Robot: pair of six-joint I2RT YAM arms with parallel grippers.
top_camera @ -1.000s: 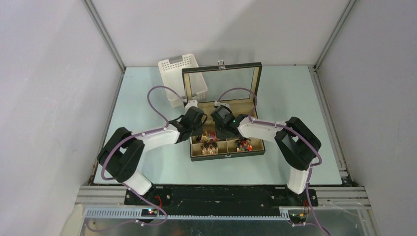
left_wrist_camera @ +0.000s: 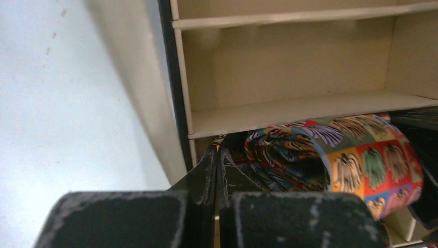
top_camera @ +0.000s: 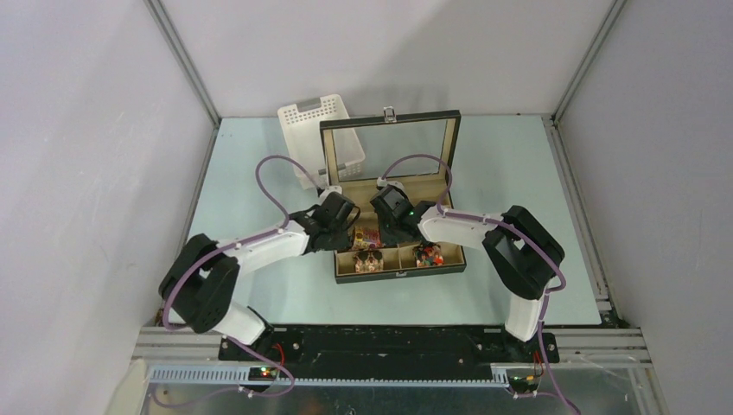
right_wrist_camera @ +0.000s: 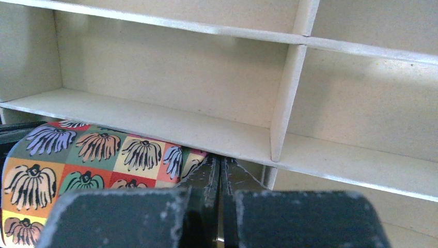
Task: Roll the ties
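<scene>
A patterned tie (left_wrist_camera: 356, 163) with colourful squares lies bunched in a middle compartment of the open box (top_camera: 400, 276). Its folded left end shows dark inner layers in the left wrist view; in the right wrist view the tie (right_wrist_camera: 98, 155) reaches up to my fingertips. My left gripper is shut at the left end of that compartment, beside the folds. At the tie's right end my right gripper is shut, its tips down by the divider. Whether either pinches any cloth cannot be seen. Two rolled ties, one at left (top_camera: 369, 261) and one at right (top_camera: 428, 255), fill front compartments.
Wooden dividers (right_wrist_camera: 155, 113) stand close around the fingers, and the compartments behind are empty. The box's windowed lid (top_camera: 390, 115) stands raised at the back. A white basket (top_camera: 298, 138) lies behind on the left. Both table sides are clear.
My left arm has moved to the left, to the compartment's left end. The tie's left part shifted slightly. My right arm has stayed still.
</scene>
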